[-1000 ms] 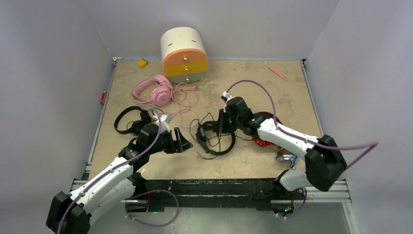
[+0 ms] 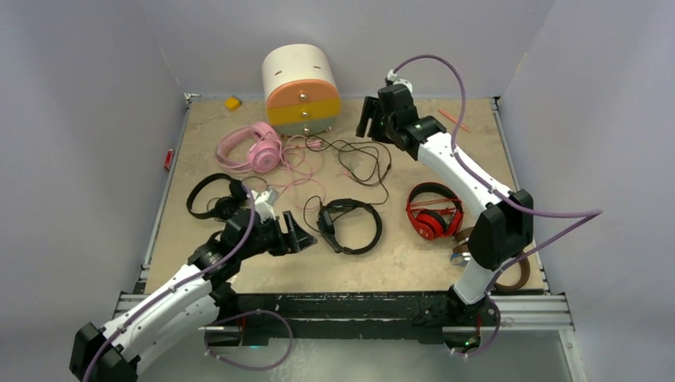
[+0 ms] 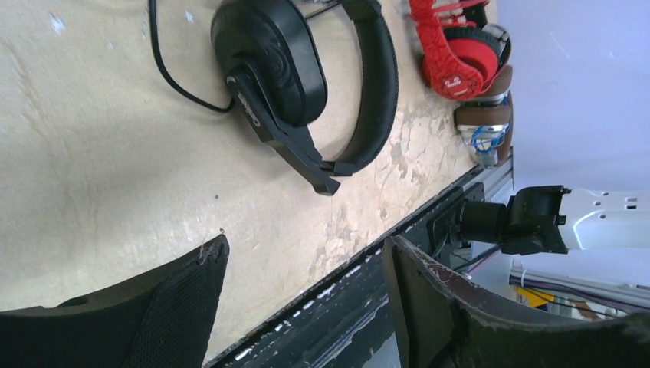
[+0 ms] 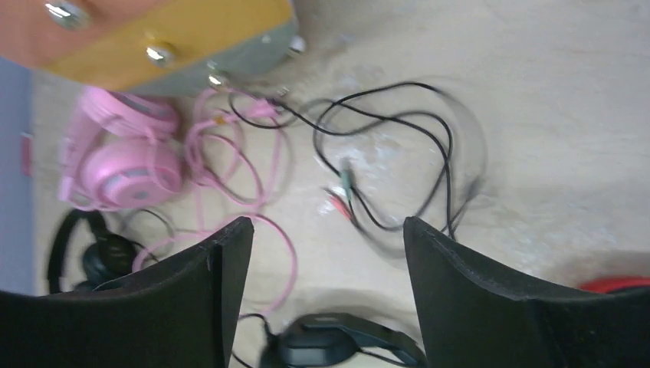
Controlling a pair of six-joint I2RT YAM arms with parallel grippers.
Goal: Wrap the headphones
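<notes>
A black headset (image 2: 368,243) lies mid-front on the board; in the left wrist view its band (image 3: 375,92) and cable show. Its black cable (image 2: 378,179) lies in loose loops behind it, toward the drawer box, partly over pink cable, with green and red plugs in the right wrist view. My left gripper (image 2: 290,237) is open just left of the headset, empty. My right gripper (image 2: 371,119) is open high at the back, above the cable loops, with nothing between its fingers.
Pink headphones (image 2: 265,155), another black pair (image 2: 200,191), red headphones (image 2: 430,224) and brown ones (image 2: 517,278) lie around the headset. A drawer box (image 2: 301,87) stands at the back. Bare board lies at the back right and front.
My right gripper has risen from over the headset toward the back and let go of the black cable, which now lies spread behind the headset. The left arm has barely moved.
</notes>
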